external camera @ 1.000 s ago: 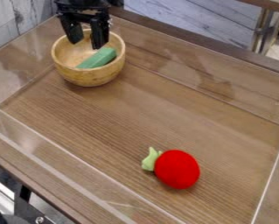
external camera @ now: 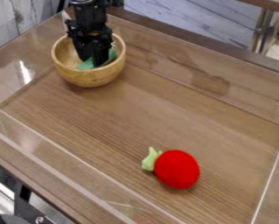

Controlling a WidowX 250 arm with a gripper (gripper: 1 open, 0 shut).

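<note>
A wooden bowl (external camera: 87,76) sits at the top left of the table with a green object (external camera: 108,55) inside, partly hidden by the black gripper (external camera: 94,57). The gripper reaches down from the top edge into the bowl, its fingertips at the green object. Whether it is holding that object is unclear. A red round object with a green top (external camera: 177,169), like a strawberry or tomato toy, lies at the lower right.
The wooden table (external camera: 129,131) is clear in the middle and right. A wall or panel stands at the top left, and a wooden ledge at the top right.
The gripper has come down into the bowl, onto the green object, and its fingers look closer together than before. The red object is unmoved.
</note>
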